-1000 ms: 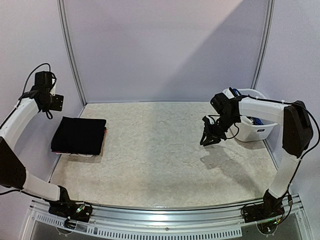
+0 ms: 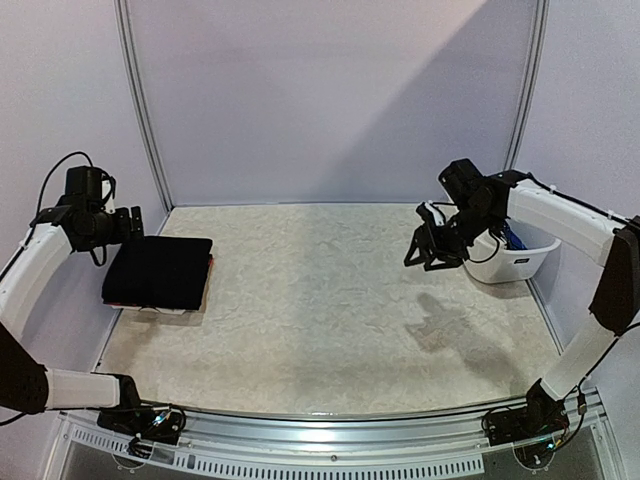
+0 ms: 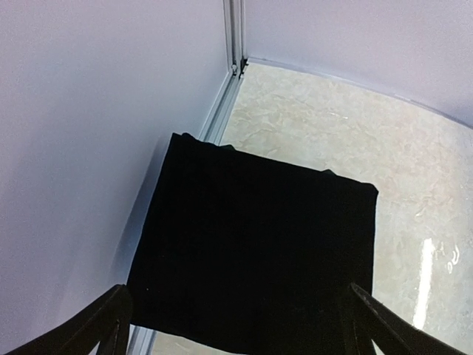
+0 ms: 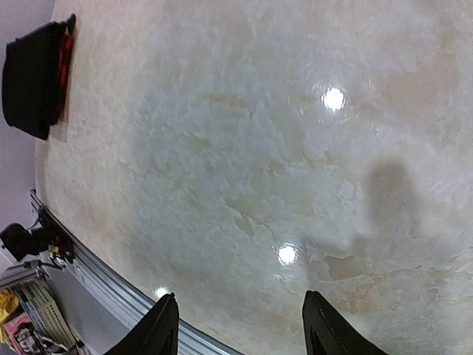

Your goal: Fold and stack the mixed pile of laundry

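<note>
A folded stack with a black cloth (image 2: 160, 272) on top lies flat at the table's left side; a strip of red and white shows under its edges. The left wrist view looks down on the same black cloth (image 3: 259, 237). Above the stack's far left corner hangs my left gripper (image 2: 131, 224), open and empty. My right gripper (image 2: 420, 262) is raised over the right part of the table, its fingers (image 4: 159, 325) apart with only bare table between them. A white basket (image 2: 515, 265) stands at the back right, partly hidden by the right arm, with some blue cloth (image 2: 513, 240) inside.
The middle and front of the table (image 2: 310, 310) are clear. Side walls stand close beside the stack and the basket. A metal rail (image 2: 330, 430) runs along the front edge.
My right gripper has risen, and its arm now covers more of the basket. The left gripper has come lower, closer to the stack, and its fingers have parted. The stack stays put.
</note>
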